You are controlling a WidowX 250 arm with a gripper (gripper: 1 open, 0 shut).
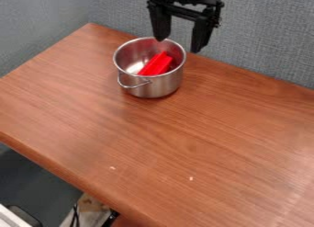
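A steel pot (pixel 134 86) with a wire handle stands on the wooden table toward the back left. Inside it lies a bright red object (pixel 157 64). My black gripper (pixel 181 32) hangs above and slightly behind the pot, open, its two fingers spread wide with nothing between them.
The wooden tabletop (pixel 208 157) is clear to the right and front of the pot. Grey padded walls (pixel 270 38) rise at the back and left. Some cables and a white item lie below the table's front-left edge.
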